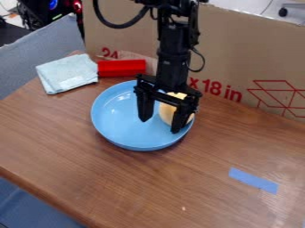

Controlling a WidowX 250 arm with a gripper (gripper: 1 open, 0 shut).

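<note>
A black gripper [162,114] hangs low over the right half of a blue plate [123,125], its two fingers spread apart. Behind and between the fingers is a pale yellow round object [169,113] at the plate's right side, partly hidden by the gripper. Whether the fingers touch it cannot be told from this view.
A red block [120,68] lies behind the plate, with a folded light cloth [66,74] to its left. A cardboard wall [256,71] stands at the back. A blue tape strip [252,180] is on the wooden table, whose front and right are clear.
</note>
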